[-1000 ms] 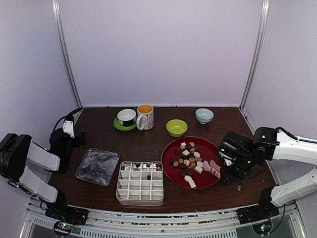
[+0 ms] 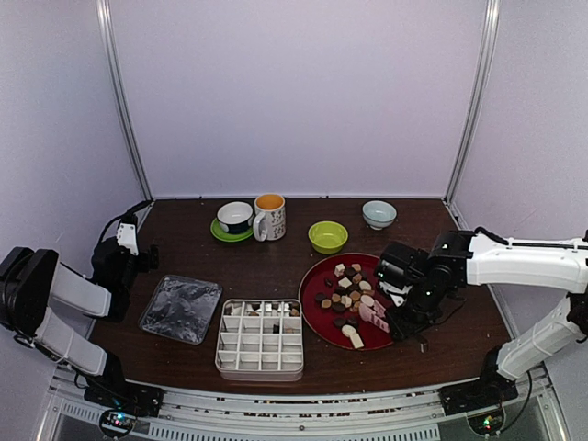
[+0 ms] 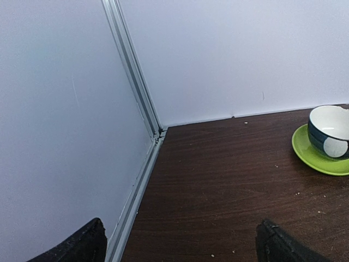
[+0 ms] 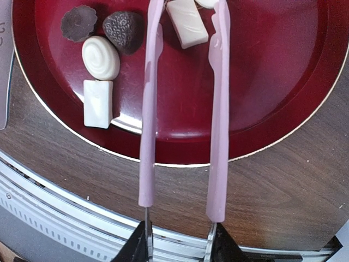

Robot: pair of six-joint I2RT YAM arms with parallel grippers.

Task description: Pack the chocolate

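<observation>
A red plate [image 2: 322,322] holds several chocolates, white, milk and dark. My right gripper, with pink tong fingers, reaches into it; the fingers stand part open around a white rectangular chocolate [image 4: 186,24], and contact is unclear. Other chocolates lie left of the fingers in the right wrist view, among them a white oval piece [image 4: 100,57]. The white compartment box [image 2: 260,363] sits left of the plate, some back cells filled. Its clear lid [image 2: 180,309] lies farther left. My left gripper [image 2: 147,257] stands open and empty at the table's left edge.
A cup on a green saucer [image 2: 230,234], an orange-lined mug [image 2: 269,220], a green bowl [image 2: 328,237] and a pale blue bowl [image 2: 379,214] stand along the back. The table is bare at the back left.
The right arm and its pink fingers have moved left, farther into the plate over the chocolates. The left arm is unchanged.
</observation>
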